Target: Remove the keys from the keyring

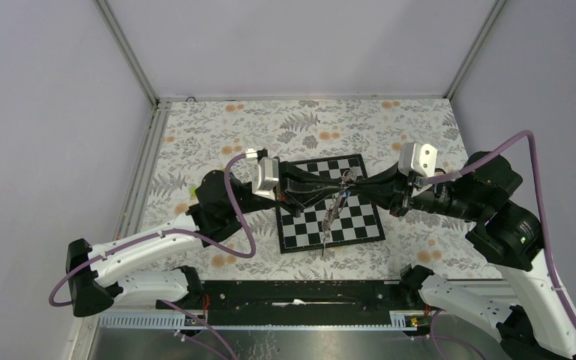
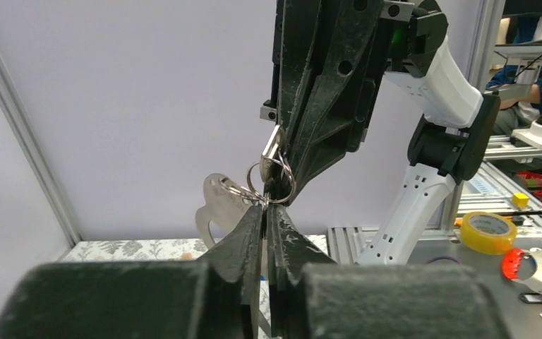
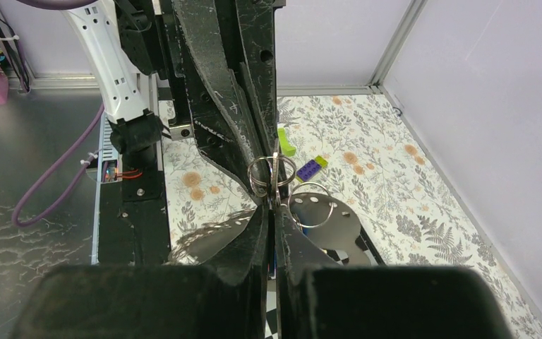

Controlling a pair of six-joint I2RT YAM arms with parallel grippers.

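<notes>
The bunch of keys (image 1: 332, 217) hangs between my two grippers over the checkered board. In the left wrist view, the fingertips of my left gripper are together at the lower edge of a wire ring (image 2: 291, 176); whether the wire lies between them cannot be told. A broad metal plate with a cut-out (image 2: 219, 201) hangs behind those tips. My right gripper is shut on a thin metal piece, seemingly a key (image 3: 276, 168), seen edge-on with the ring around it. Another loop (image 3: 330, 210) and the rounded end of a metal plate with holes (image 3: 339, 224) show beside its tips. Further keys are partly hidden.
A checkered board (image 1: 297, 236) lies below on the patterned table. Purple and green blocks (image 3: 309, 169) sit to one side. Both arms meet closely at the middle, while the table's back area is clear.
</notes>
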